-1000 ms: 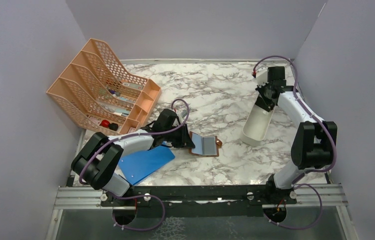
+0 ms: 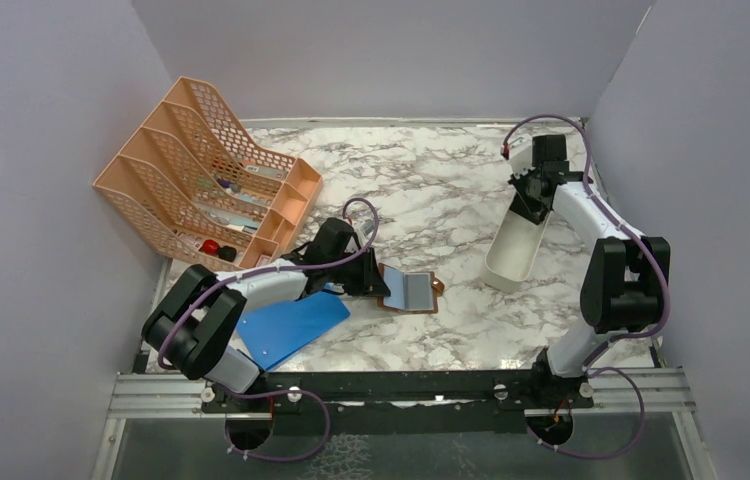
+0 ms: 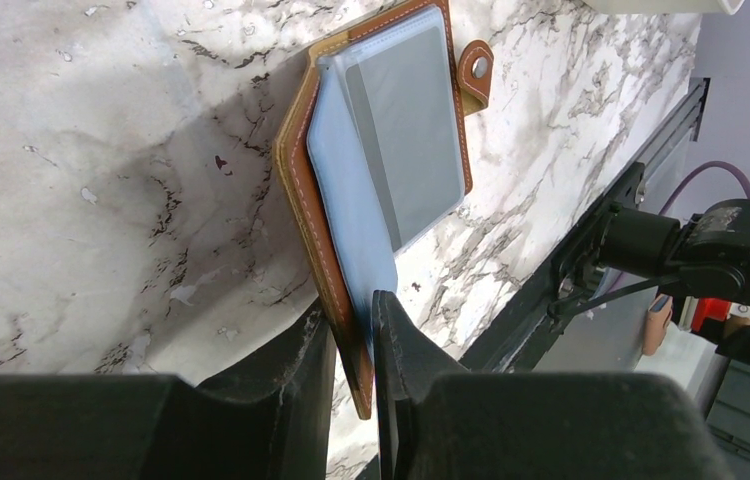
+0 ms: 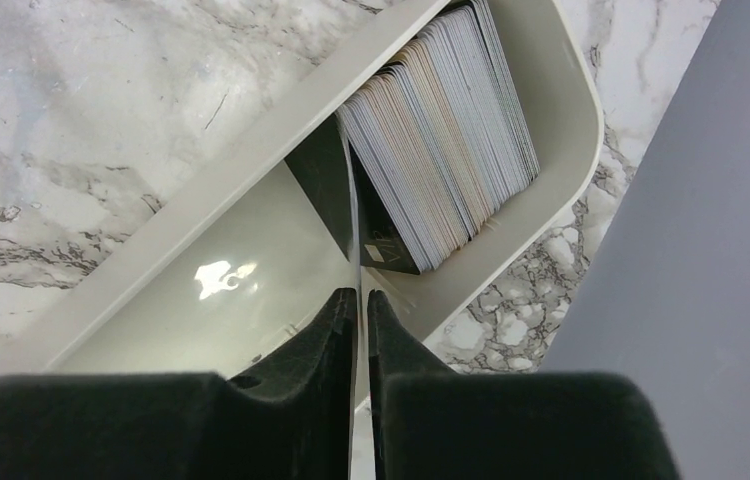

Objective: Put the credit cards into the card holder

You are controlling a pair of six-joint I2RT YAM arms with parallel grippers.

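The brown leather card holder [image 3: 291, 150] lies open on the table, with clear sleeves [image 3: 416, 120] and a snap strap [image 3: 474, 72] on its far side. My left gripper is shut on the holder's edge and bluish sleeve. Inside the long white tray [image 4: 186, 215], a row of credit cards [image 4: 441, 130] stands packed at one end, a dark card [image 4: 326, 185] at its front. My right gripper is shut on a single thin card [image 4: 355, 225], seen edge-on in front of the row. From above, the right gripper [image 2: 531, 200] covers the tray's far end.
An orange divided rack [image 2: 301, 185] holding small items stands at the back left. A blue folder lies under the left arm. Bare marble table [image 2: 431, 190] stretches between holder and tray.
The right arm has shifted very slightly toward the front and left over the tray. The left arm and the card holder stay put.
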